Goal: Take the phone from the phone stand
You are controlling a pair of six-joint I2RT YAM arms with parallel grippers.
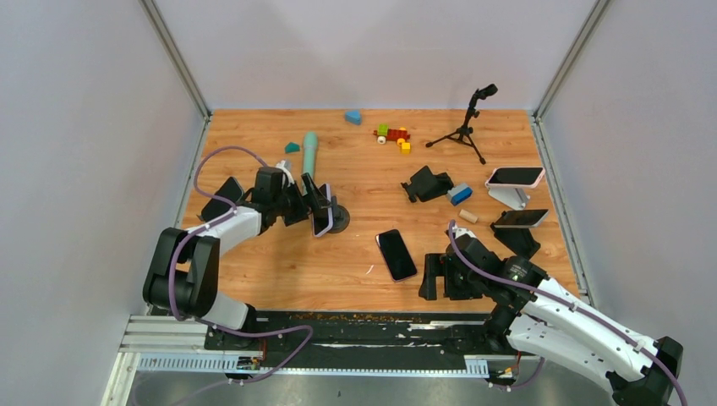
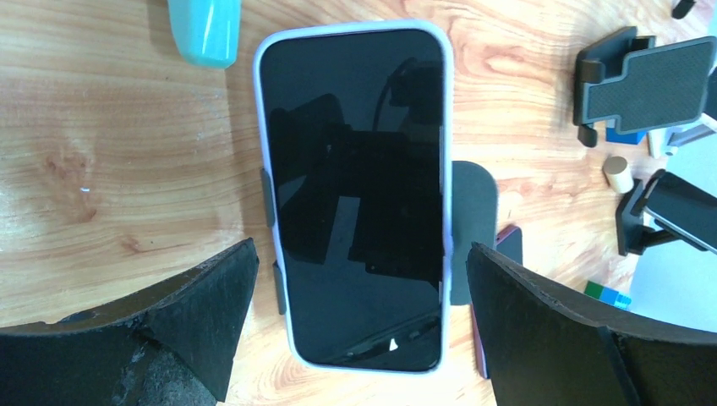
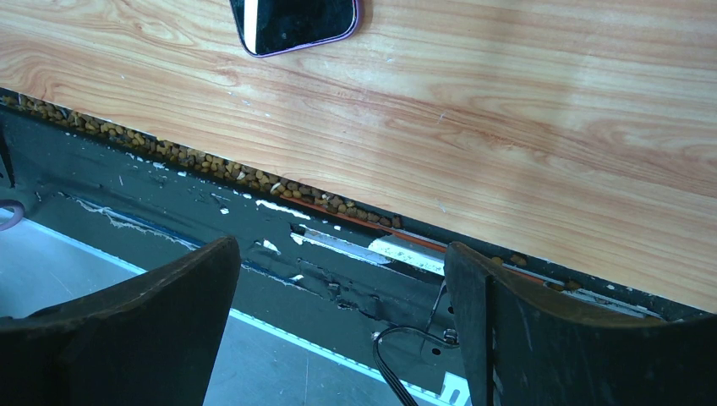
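Note:
A lilac-edged phone (image 2: 355,203) with a dark screen leans on a round-based dark stand (image 1: 340,220), left of the table's middle. In the left wrist view the stand's grey back plate (image 2: 475,228) shows past the phone's right edge, with small support tabs at its left. My left gripper is open, its fingers on either side of the phone in that view, with a visible gap to each edge. Over the front edge of the table, my right gripper stands open and empty. Another phone (image 1: 396,255) lies flat on the table between the arms.
Two more phones on stands, one white (image 1: 515,178) and one dark (image 1: 520,219), stand at the right. An empty black stand (image 1: 427,183), a blue block (image 1: 459,194) and a tripod (image 1: 467,127) are farther back. A teal-handled object (image 1: 309,152) lies just behind the left gripper.

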